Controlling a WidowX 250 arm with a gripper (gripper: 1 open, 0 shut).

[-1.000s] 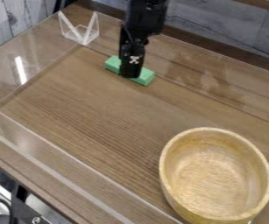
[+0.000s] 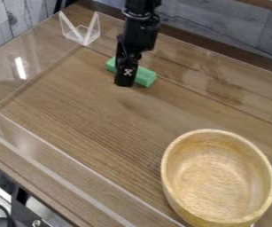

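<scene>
My black gripper reaches down from the top centre, open, its fingers low over a green block lying on the wooden table. The fingers overlap the block's left part in this view; whether they touch it I cannot tell.
A large tan bowl stands at the lower right. A clear acrylic V-shaped object is at the upper left, near the back corner. The middle of the table is clear.
My gripper has moved slightly left and down along the block. The block looks unmoved.
</scene>
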